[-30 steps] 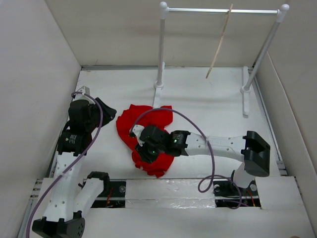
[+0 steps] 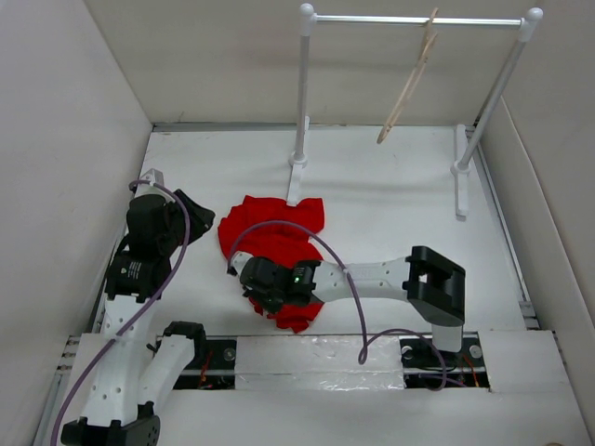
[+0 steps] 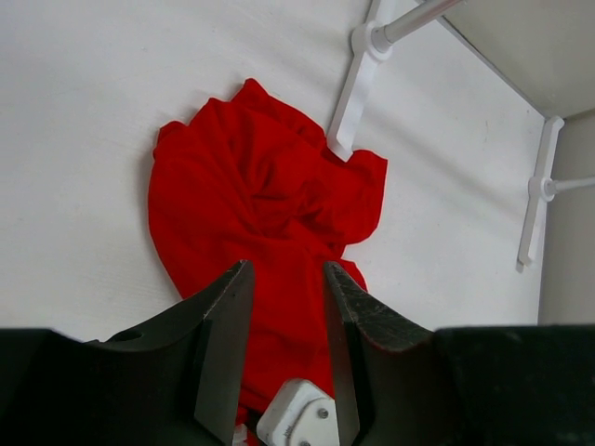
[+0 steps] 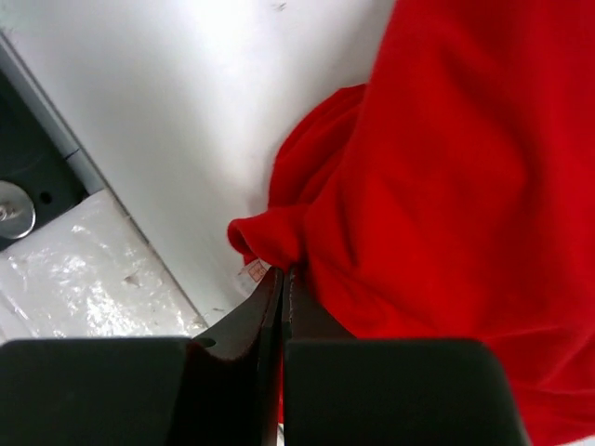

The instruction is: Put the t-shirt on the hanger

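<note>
The red t-shirt (image 2: 279, 232) lies crumpled on the white table. My right gripper (image 2: 268, 302) is down at its front left part; in the right wrist view its fingertips (image 4: 290, 288) are shut at a folded edge, and whether cloth is between them is hard to tell. My left gripper (image 2: 204, 216) is raised left of the shirt, fingers (image 3: 223, 325) apart, pointing over it. A wooden hanger (image 2: 409, 79) dangles from the rack's bar (image 2: 372, 19).
The white rack's foot (image 3: 351, 102) stands just behind the shirt, its other foot (image 2: 461, 195) at the right. Walls enclose both sides and the back. Free table lies right of the shirt.
My right arm has moved leftward and down onto the shirt's front left. The hanger has swung slightly. The left arm has barely moved.
</note>
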